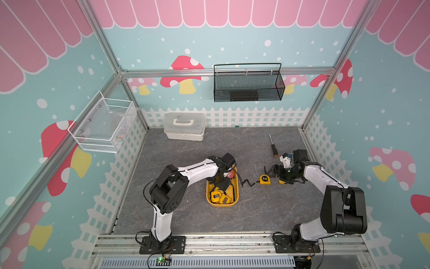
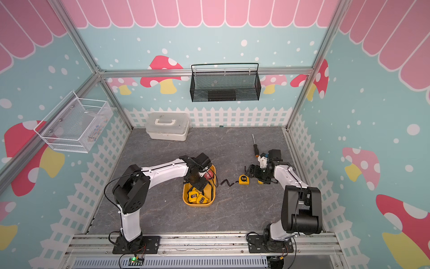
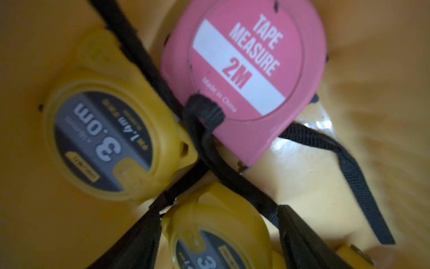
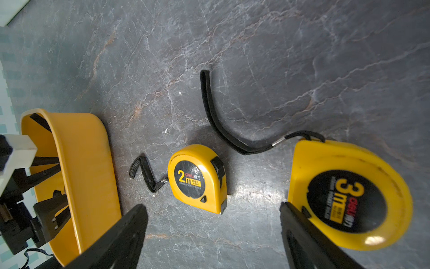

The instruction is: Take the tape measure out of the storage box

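The yellow storage box (image 1: 236, 197) stands mid-table with tape measures inside. Reaching down into it, my left gripper is open. Between its fingers in the left wrist view shows a yellow tape measure (image 3: 224, 215); no grip on it is visible. Farther in are a pink tape measure (image 3: 246, 58) and another yellow "3.0m" one (image 3: 103, 139), crossed by black straps. On the table right of the box lie a 2m tape measure (image 4: 192, 179) and a 3m tape measure (image 4: 349, 197). My right gripper hovers over them, open and empty.
A screwdriver (image 1: 273, 148) lies behind the right gripper. At the back left stands a lidded case (image 1: 184, 127). Black (image 1: 248, 85) and white (image 1: 105, 125) wire baskets hang on the walls. The table in front of the 2m tape is bare.
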